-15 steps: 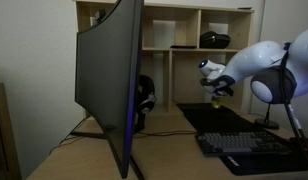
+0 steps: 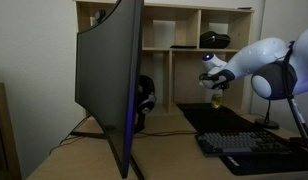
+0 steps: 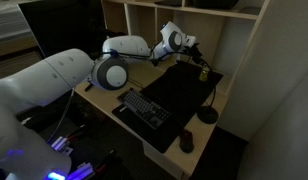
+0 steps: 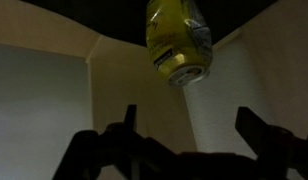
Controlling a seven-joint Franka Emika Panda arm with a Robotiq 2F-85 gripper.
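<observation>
A yellow can [image 4: 180, 42] shows at the top centre of the wrist view, ahead of my gripper and apart from it. The fingers are open, with two dark fingers spread wide and nothing between them. In exterior view 1 the can [image 2: 217, 101] is on the dark desk mat, near the back by the shelf, and my gripper [image 2: 205, 82] hangs higher and slightly left of it. Exterior view 2 shows the can [image 3: 204, 74] upright at the mat's far corner, below the gripper [image 3: 197, 50].
A black keyboard [image 3: 144, 107] lies on the mat, with a mouse [image 3: 187, 142] beside it. A lamp base [image 3: 207, 115] stands at the desk's side. The wooden shelf [image 2: 171, 60] rises behind, and a large monitor [image 2: 106, 80] stands left.
Over the last second the gripper end of the arm has risen slightly beside the shelf. The can stays in about the same place.
</observation>
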